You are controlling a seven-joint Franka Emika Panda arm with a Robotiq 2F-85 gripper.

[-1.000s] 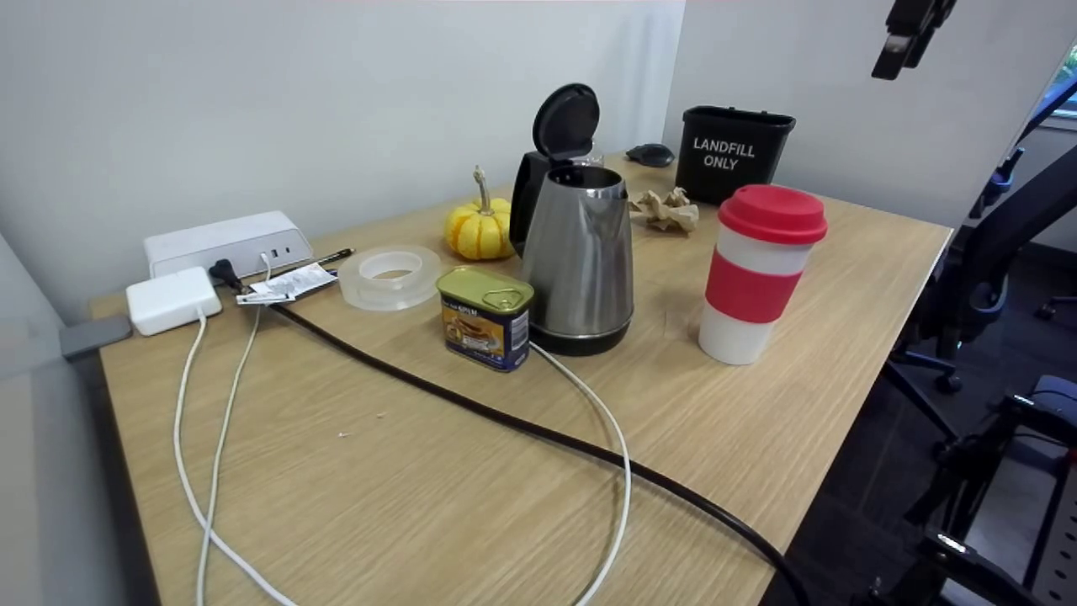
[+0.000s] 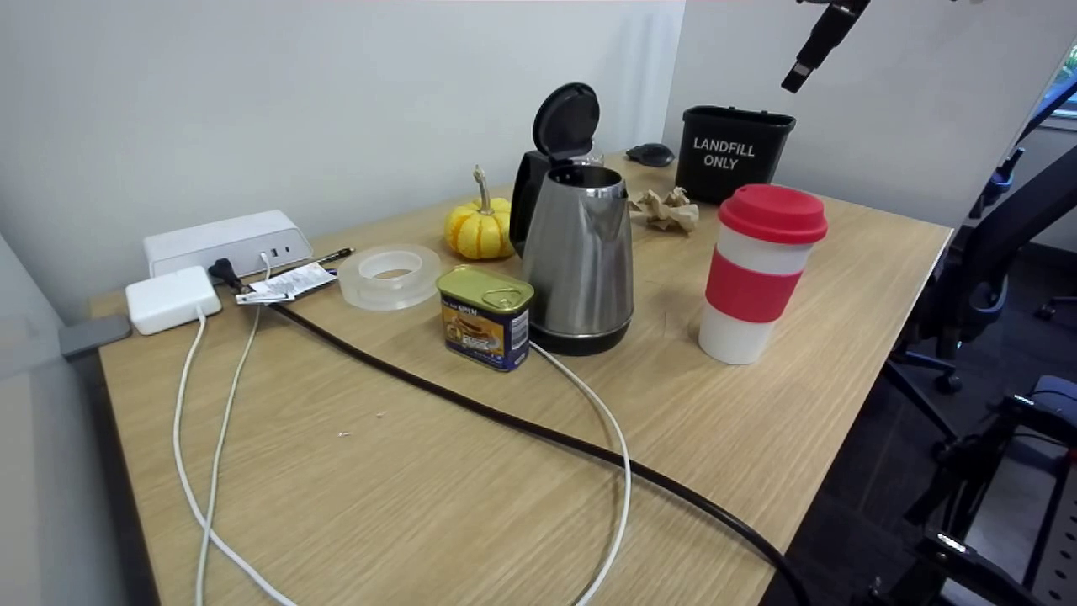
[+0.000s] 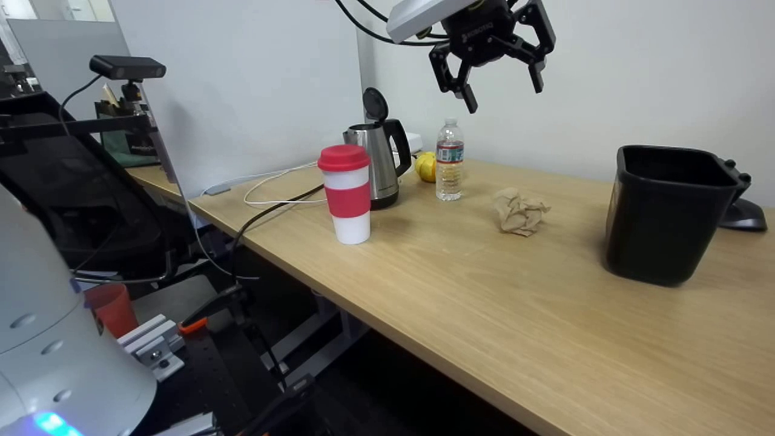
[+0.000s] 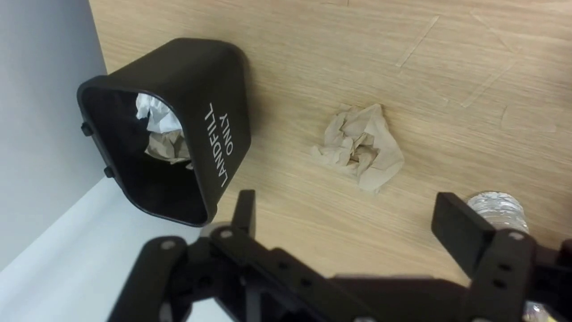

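High above the table, my gripper (image 3: 505,95) is open, its fingers wide apart with only air between them. Below it, a crumpled brown paper (image 4: 362,147) lies on the bare wood; in the second exterior view this paper (image 3: 519,212) sits right of the water bottle (image 3: 450,161). The black bin marked "LANDFILL ONLY" (image 4: 214,102) stands to the left of the paper in the wrist view. White paper (image 4: 159,113) and brown paper (image 4: 169,146) are inside the bin. Only one finger (image 2: 823,45) shows at the top of the first exterior view.
A steel kettle (image 2: 580,257) with its lid up, a red-lidded cup (image 2: 752,283), a small pumpkin (image 2: 479,229) and a can (image 2: 485,318) stand together on the table. A black cable (image 2: 454,396) crosses the wood. Clear table lies in front of the bin.
In the first exterior view the gripper has moved to the left, and its visible finger now slants. The objects on the table have not moved.
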